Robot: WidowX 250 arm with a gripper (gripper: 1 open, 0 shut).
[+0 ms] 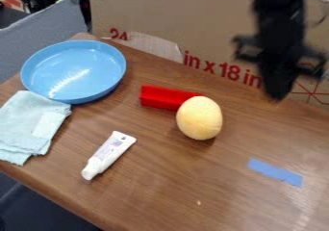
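My black gripper (278,71) is blurred at the upper right, raised above the back of the table near the cardboard, apart from the objects; whether it is open or shut is unclear. A pale yellow round object (199,118) sits mid-table, just in front of a red block (164,97). A white tube (108,156) lies at the front left.
A blue plate (73,69) and a folded light cloth (27,126) are on the left. A blue strip (275,172) lies on the right. Cardboard (176,13) stands along the back. The front middle of the wooden table (193,196) is clear.
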